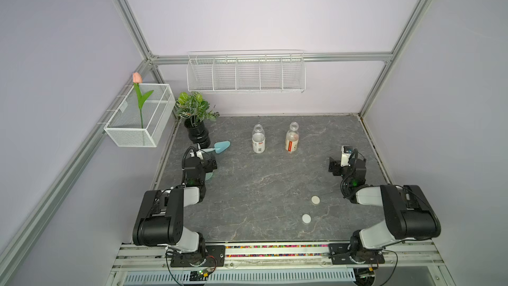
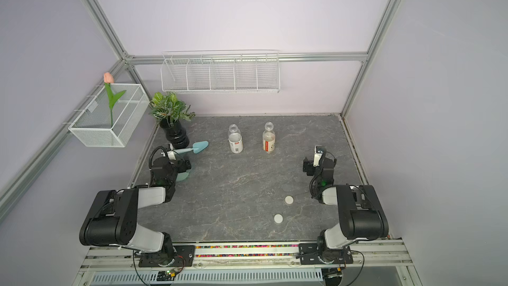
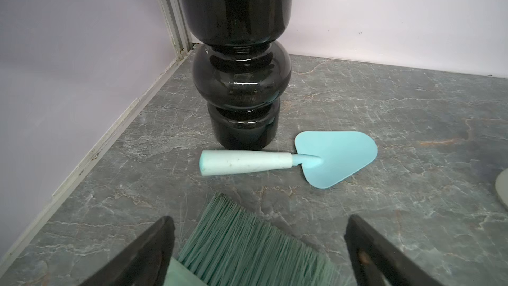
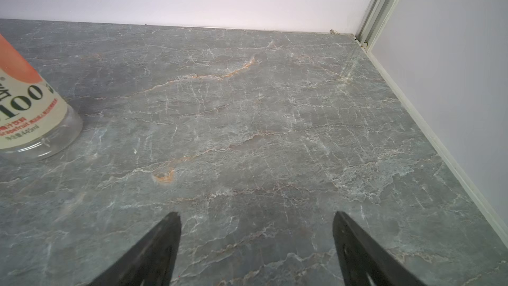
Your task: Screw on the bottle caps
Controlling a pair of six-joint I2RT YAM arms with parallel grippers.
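Note:
Two clear bottles stand upright and uncapped toward the back of the table: the left bottle (image 1: pixel 258 140) with a white label, the right bottle (image 1: pixel 292 138) with an orange and cream label. Part of the right bottle (image 4: pixel 31 111) shows at the left edge of the right wrist view. Two white caps lie flat at the front right, the farther cap (image 1: pixel 315 200) and the nearer cap (image 1: pixel 306 218). My left gripper is open above a green brush, holding nothing. On the right side, my right gripper hangs open over bare table.
A light blue trowel (image 3: pixel 338 156) lies before the black vase (image 3: pixel 240 74) at the left, close to the green brush (image 3: pixel 254 249). White wire baskets hang on the back wall (image 1: pixel 246 74) and left wall. Mid-table is clear.

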